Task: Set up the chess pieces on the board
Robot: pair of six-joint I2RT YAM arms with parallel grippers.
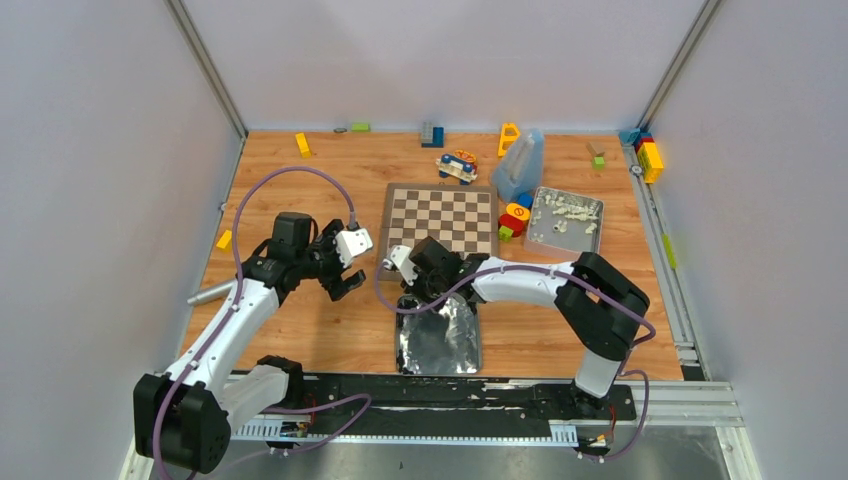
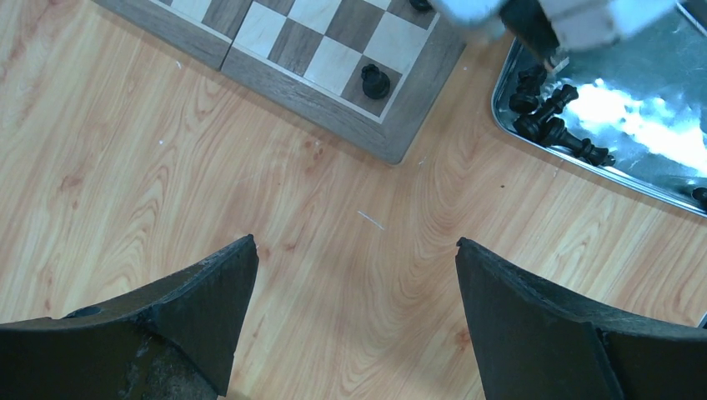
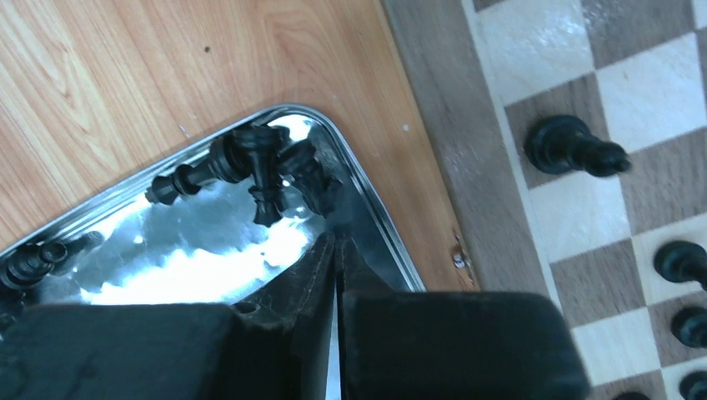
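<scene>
In the right wrist view my right gripper is shut over the metal tray, nothing between its fingers. The black knight lies in the tray corner just beyond the fingertips, outside them. Against it lie two tall black pieces, one of them a black piece pointing down the view. The chessboard stands behind the tray; a black bishop-like piece is upright on an edge square. My left gripper is open above bare wood, holding nothing. A black piece occupies the board's corner square.
A second tray with white pieces sits at the right. Toy blocks and a bluish translucent container stand between it and the board. Bare table lies under the left gripper. The right arm crosses the board's front edge.
</scene>
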